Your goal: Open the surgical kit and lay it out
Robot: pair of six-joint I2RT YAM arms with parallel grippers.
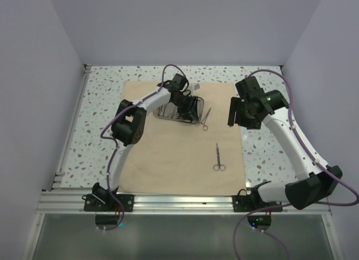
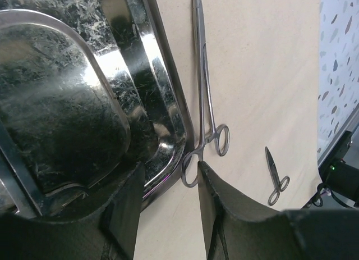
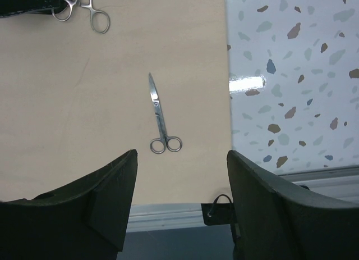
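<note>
An open metal tray (image 1: 157,112) stands at the back of the beige cloth, with metal instruments inside. Above its right front corner, my left gripper is part open, its fingers apart with nothing held. A long clamp (image 2: 201,74) lies on the cloth along the tray's right side; one ring of its handle (image 2: 185,173) shows by the tip of the right-hand finger. Further forward, a pair of scissors (image 3: 159,117) lies flat with its rings toward the front. My right gripper hangs near the cloth's right edge, fingers wide apart and empty.
The beige cloth (image 1: 168,159) is bare across its front and left. Speckled table surface (image 1: 92,125) shows on both sides, clear of objects. The left arm covers part of the tray in the top view.
</note>
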